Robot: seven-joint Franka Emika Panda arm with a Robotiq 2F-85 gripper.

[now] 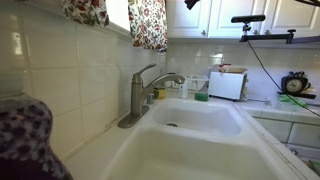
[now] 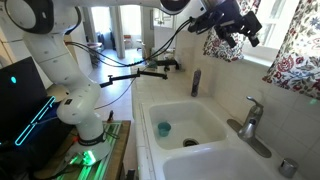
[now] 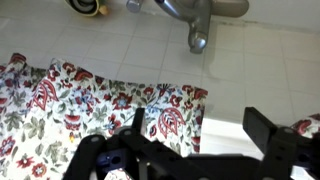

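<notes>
My gripper (image 2: 241,40) is raised high above the sink, close to the floral curtain (image 2: 296,58) by the window. In the wrist view the fingers of the gripper stand wide apart, with nothing held between them. Behind that gap, the curtain (image 3: 100,108) with its red and blue flowers spreads over the left side, its edge ending near the middle. White tiles fill the space beyond it. Only a dark bit of the gripper (image 1: 191,4) shows at the top of exterior view 1.
A metal faucet (image 2: 251,119) rises behind the white double sink (image 2: 205,157). A teal cup (image 2: 164,129) lies in one basin. On the far counter stand a white toaster-like box (image 1: 226,84) and a dark round device (image 1: 294,83).
</notes>
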